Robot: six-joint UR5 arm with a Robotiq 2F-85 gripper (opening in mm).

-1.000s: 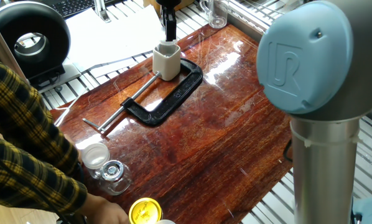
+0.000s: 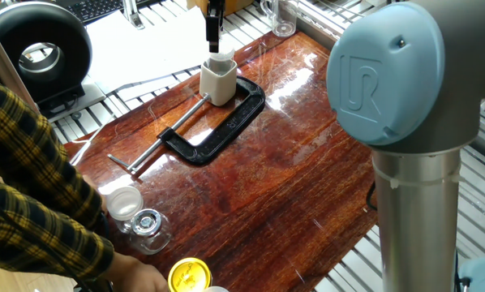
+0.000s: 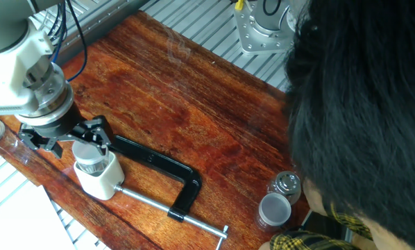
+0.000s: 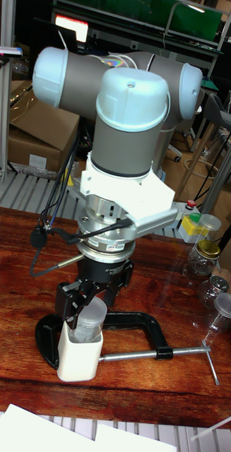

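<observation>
A clear jar with a pale, frosted lid (image 3: 88,151) stands upright in a white square holder (image 3: 102,182). A black C-clamp (image 3: 152,158) with a steel screw bar grips this holder on the wooden board. Just above the jar is my gripper (image 3: 80,147), its fingers (image 3: 98,132) spread wide and the lid below them. In the third exterior view the lid (image 4: 92,310) shows below and in front of the gripper, apparently free of it. The first exterior view has the fingers edge-on, over the white holder (image 2: 219,84).
Near the person's hands stand several jars: one with a frosted lid (image 2: 124,201), one with a silver lid (image 2: 148,221) and one with a gold lid (image 2: 190,276). A glass (image 2: 284,18) is at the far corner. The board's middle is clear.
The gripper has risen slightly and shifted a little left in the first exterior view, leaving more of the lid visible. The arm's blue joint has also shifted left. Holder and clamp have stayed put.
</observation>
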